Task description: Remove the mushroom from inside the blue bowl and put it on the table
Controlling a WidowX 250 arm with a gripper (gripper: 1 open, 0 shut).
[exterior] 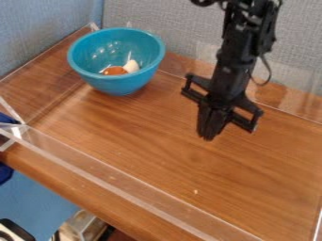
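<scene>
The blue bowl [117, 86] stands upright at the back left of the table. In it lies a small orange and white object [122, 69], which looks like the mushroom, though it is too small to be sure. Well to the right of the bowl and apart from it, my black gripper [224, 122] points down over the table's middle. Its fingers are dark and blurred, so their opening cannot be judged. I can make out no object at its tips.
Bare wooden table [189, 184] fills the middle and front. Clear low walls run along its edges, and a grey panel [164, 19] rises behind. Below the left edge, several items lie partly out of view.
</scene>
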